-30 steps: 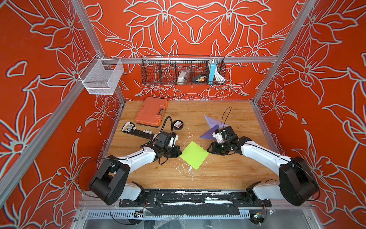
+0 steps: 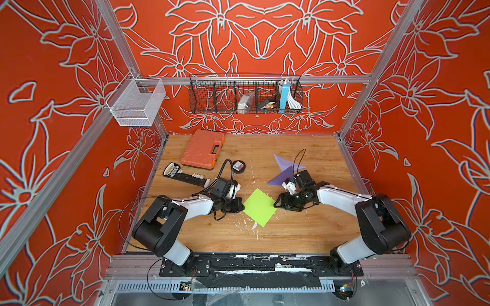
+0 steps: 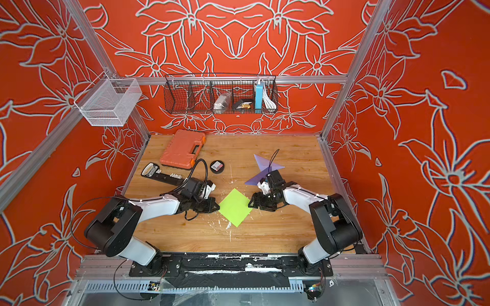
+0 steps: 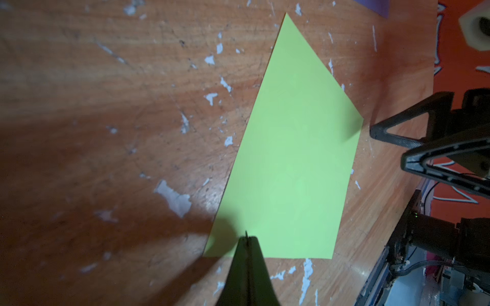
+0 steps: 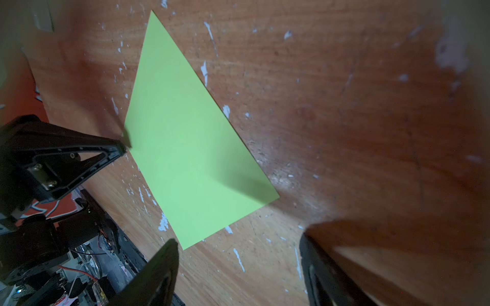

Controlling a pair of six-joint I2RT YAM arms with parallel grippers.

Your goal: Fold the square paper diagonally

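A lime-green paper square (image 2: 259,208) lies flat and unfolded on the wooden table, turned like a diamond between both arms. At its left corner is my left gripper (image 2: 242,207). In the left wrist view this left gripper is shut, its tip over the paper's edge; whether any paper is pinched cannot be told. My right gripper (image 2: 276,204) stands at the right corner. The right wrist view shows the right gripper open, fingers apart on the near side of the paper (image 5: 188,148), nothing between them.
Behind the right gripper lies a folded purple paper (image 2: 281,176). An orange case (image 2: 199,150), a black round item (image 2: 238,166) and a black strip tool (image 2: 186,177) sit at the back left. The table's front is clear apart from white flecks.
My left gripper has shifted slightly right at the paper's left corner. My right gripper has moved a little left and toward the front, closer over the right corner. The paper stays flat.
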